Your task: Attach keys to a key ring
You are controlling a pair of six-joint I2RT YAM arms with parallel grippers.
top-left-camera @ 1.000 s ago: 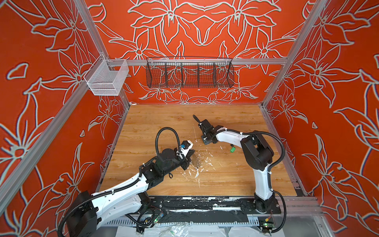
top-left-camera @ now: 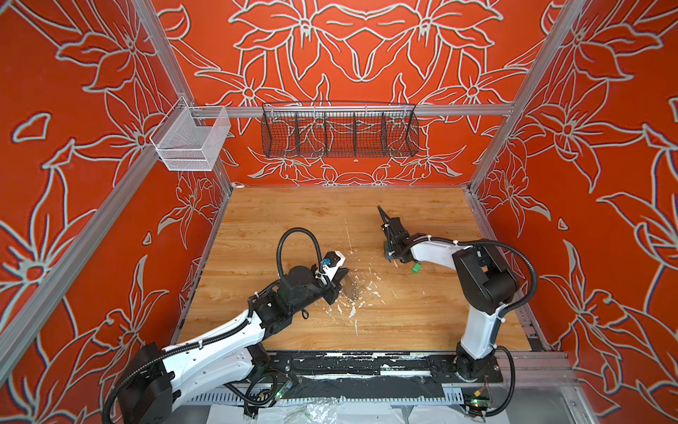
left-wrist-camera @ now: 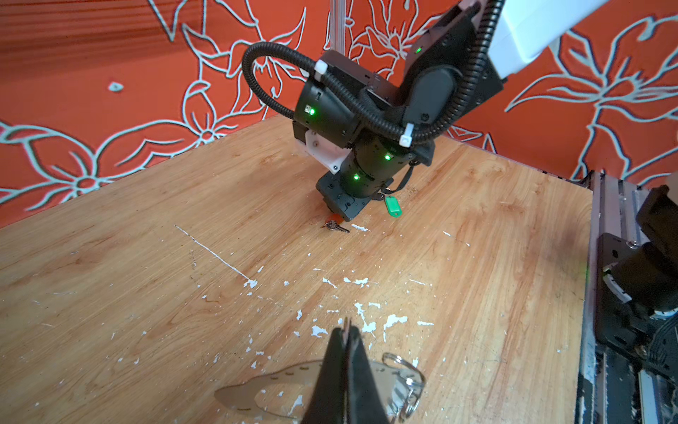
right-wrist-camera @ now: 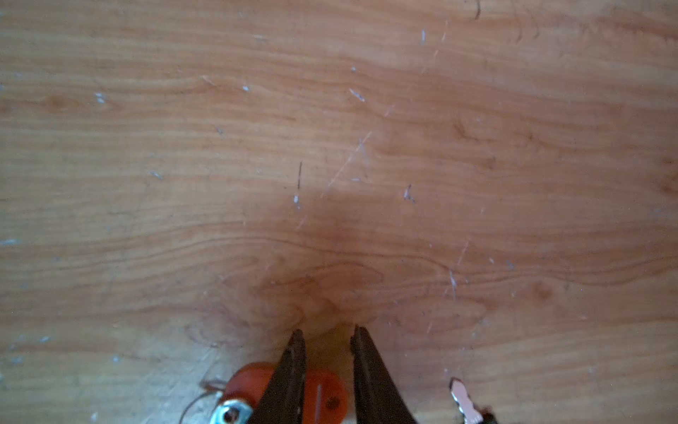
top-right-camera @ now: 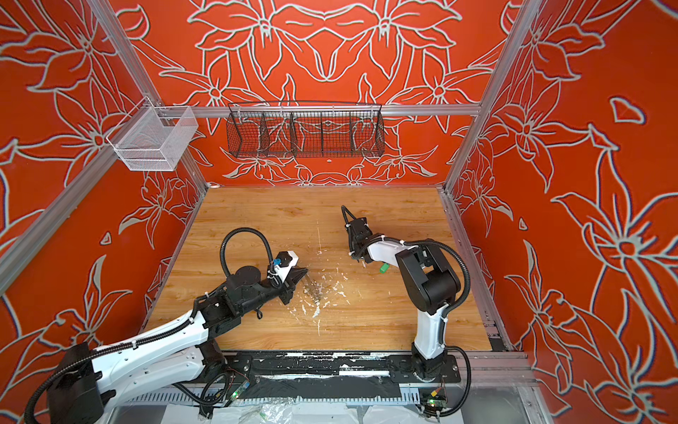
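Observation:
My left gripper hangs over the worn tabletop near the front centre, shut, with a metal ring (left-wrist-camera: 408, 378) showing beside its fingers. My right gripper points down at the table further back and right, part open, just over a red tag (right-wrist-camera: 323, 395) with a silver metal piece (right-wrist-camera: 230, 412) at its side. A small key (right-wrist-camera: 462, 399) lies to the right of the fingers in the right wrist view. A green tag (left-wrist-camera: 392, 205) lies on the wood beside the right arm, and a dark key (left-wrist-camera: 337, 227) shows below that arm in the left wrist view.
A black wire basket (top-left-camera: 339, 134) hangs on the back wall, a white basket (top-left-camera: 189, 141) at the back left. The wooden table (top-left-camera: 268, 212) is clear at the back and left. Pale scuff marks cover its middle.
The right arm has swung to the right and toward the front, its wrist now close above the tags. The left arm has not moved.

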